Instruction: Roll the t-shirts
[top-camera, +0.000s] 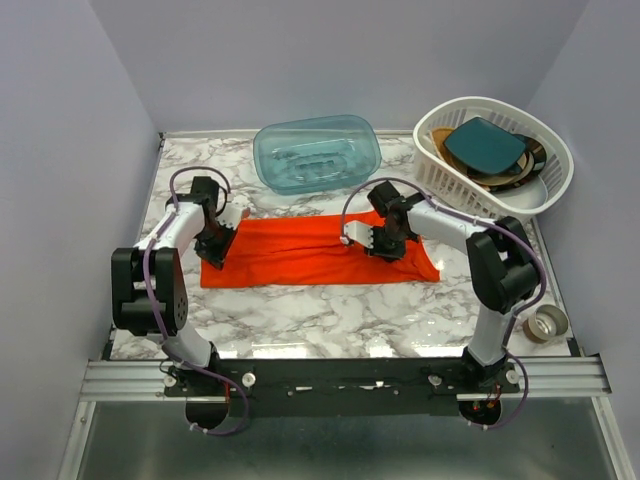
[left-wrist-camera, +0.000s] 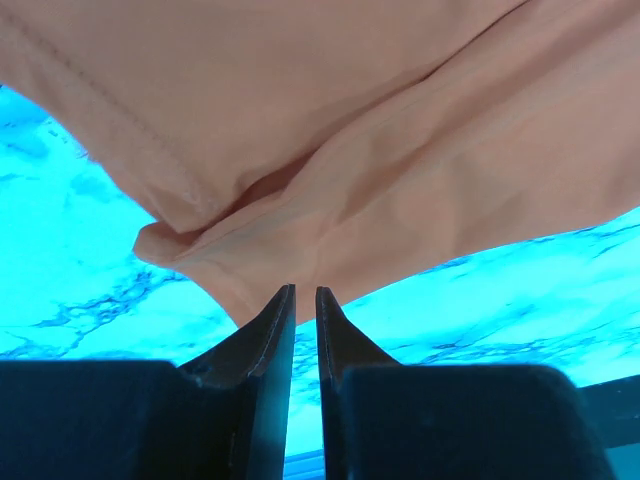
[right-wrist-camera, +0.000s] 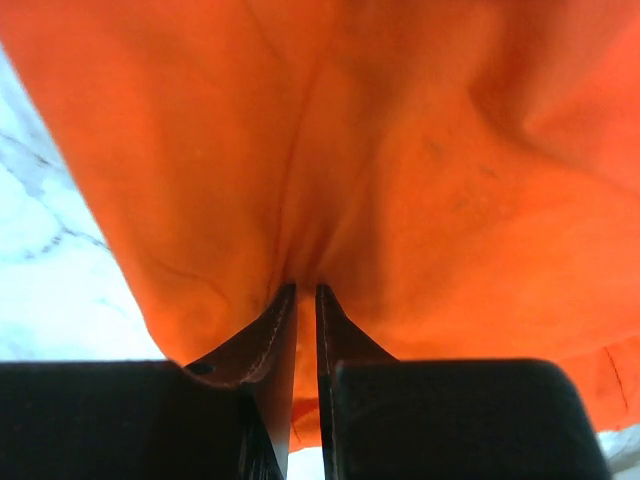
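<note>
An orange t-shirt (top-camera: 300, 250) lies spread lengthwise across the marble table, folded into a long strip with a ridge along its middle. At its left end my left gripper (top-camera: 217, 264) hovers near the lower corner; the left wrist view shows its fingers (left-wrist-camera: 305, 290) a little apart, with no cloth between the tips. Over the right part of the shirt is my right gripper (top-camera: 372, 256). Its fingertips (right-wrist-camera: 288, 296) are slightly apart in the right wrist view and close over the cloth; whether they touch it is unclear.
A translucent blue bin (top-camera: 316, 155) stands behind the shirt. At the back right is a white basket (top-camera: 470, 185) holding dark and brown items. A metal cup (top-camera: 545, 323) sits at the right edge. The table's front strip (top-camera: 330, 325) is clear.
</note>
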